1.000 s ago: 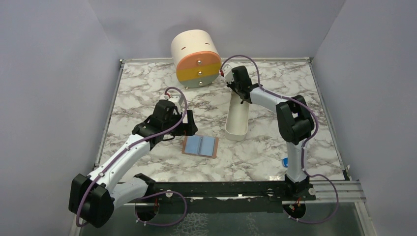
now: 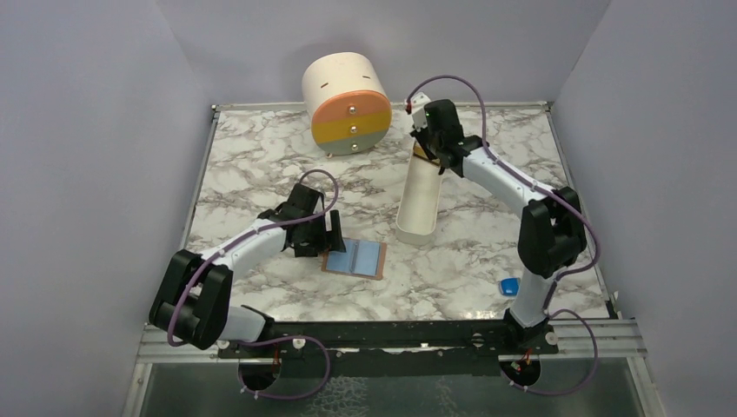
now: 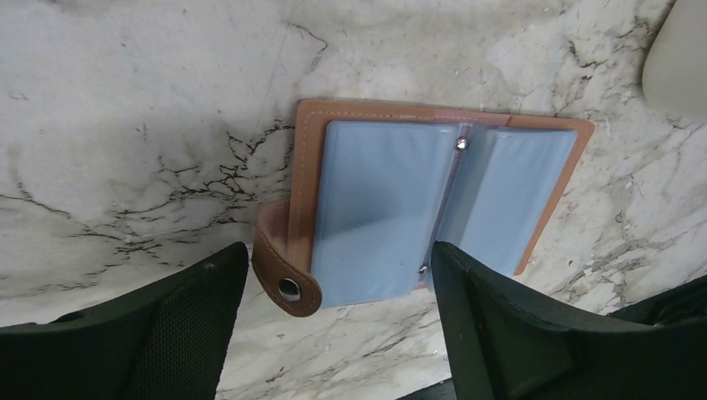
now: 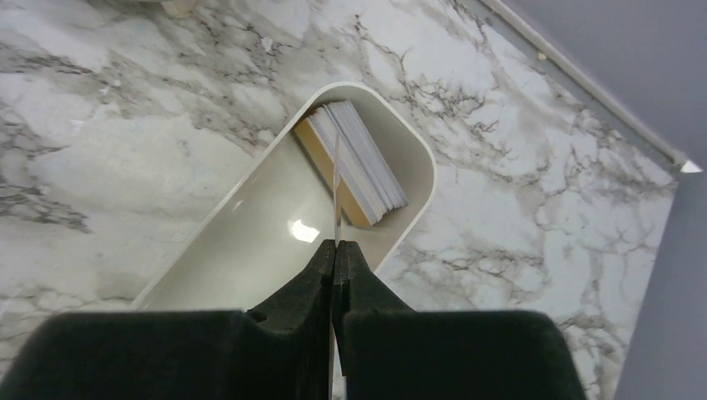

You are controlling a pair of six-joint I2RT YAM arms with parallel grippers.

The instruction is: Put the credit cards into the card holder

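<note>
In the right wrist view my right gripper is shut on a thin card [image 4: 338, 187], seen edge-on and sticking up past the fingertips. Behind it, a stack of cards [image 4: 354, 162] leans in the far end of the white bin [image 4: 225, 242], a gold card at its front. The card holder [image 3: 379, 208] lies spread on the table, brown with blue clear sleeves and a snap strap [image 3: 288, 289]. My left gripper is open above the holder's near left part, its fingers apart with nothing gripped.
A round-topped cabinet with coloured drawers [image 2: 352, 120] stands at the back, left of the bin. At the right front lies a small blue object [image 2: 509, 287]. The white bin stands on the marble table [image 2: 443, 287] between holder and right arm.
My right gripper has risen out of the bin with a card and moved right and back. The left gripper has come lower and closer over the holder. The holder lies in the same place.
</note>
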